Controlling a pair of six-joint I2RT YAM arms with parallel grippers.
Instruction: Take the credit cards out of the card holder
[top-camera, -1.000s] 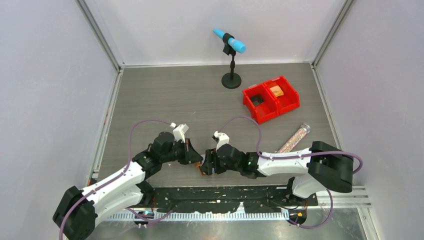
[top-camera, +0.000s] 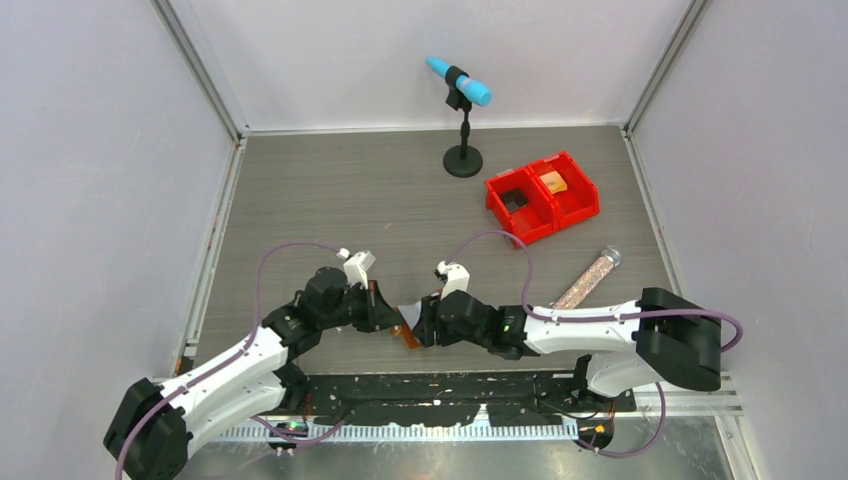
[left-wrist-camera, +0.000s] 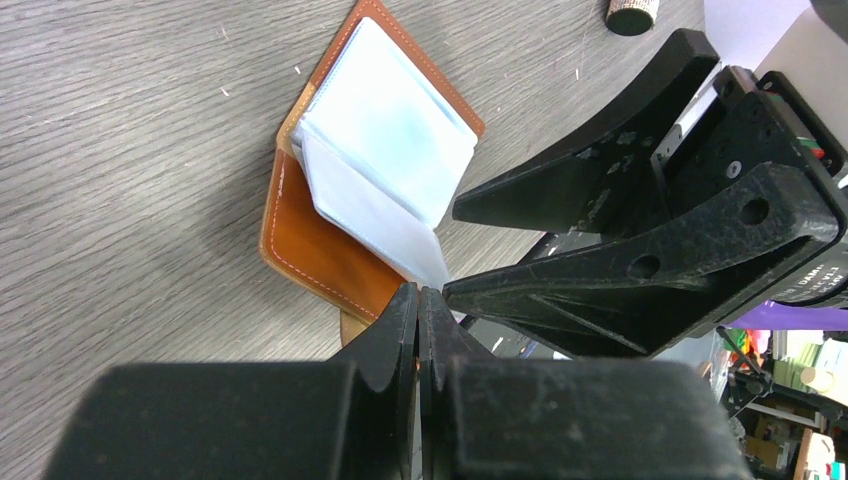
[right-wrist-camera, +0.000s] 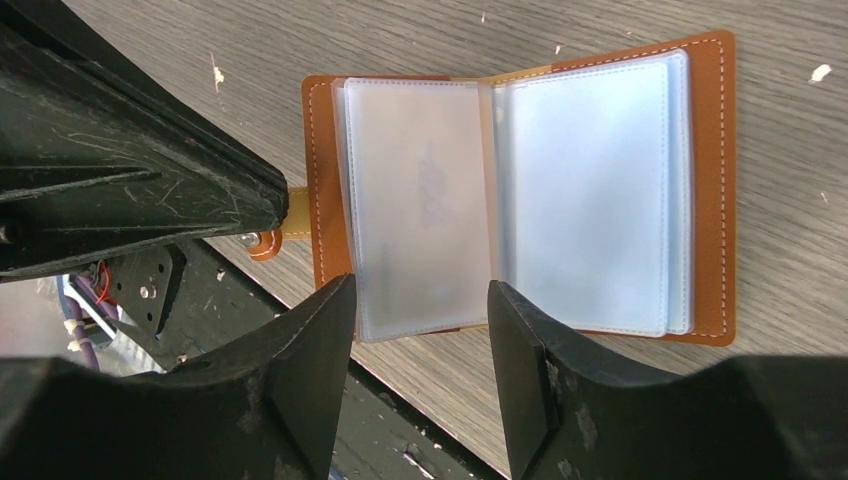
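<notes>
The brown card holder lies spread open on the table with clear sleeves showing, a raised sleeve and a flatter sleeve. No separate card can be made out in them. My left gripper is shut at the holder's strap side, its tip close to the tan strap; nothing clearly shows between its fingers. Across from it, my right gripper stands open over the raised sleeve's near edge, with nothing held. Its lower finger reaches that sleeve's corner; whether they touch is unclear.
A red two-part bin sits at the back right, with a dark item and a tan item inside. A clear tube lies near the right arm. The microphone stand is at the back. Left and centre table are bare.
My right gripper has shifted right, away from the left one, uncovering more of the pale sleeve and brown holder between them. The left arm is nearly still.
</notes>
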